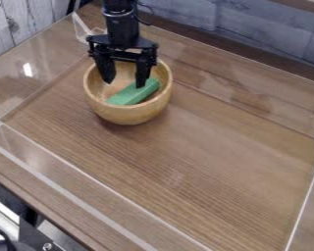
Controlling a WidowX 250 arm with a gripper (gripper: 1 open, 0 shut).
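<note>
A tan round bowl (127,114) sits on the wooden table at the upper middle left. Inside it lies a green oblong object (130,92). My black gripper (125,76) is over the rear of the bowl, its two fingers spread to either side, above and behind the green object, with nothing seen held between them.
The wooden table (212,167) is clear to the right and in front of the bowl. The table's left edge and a dark area show at the lower left, and a clear plastic piece is at the upper left.
</note>
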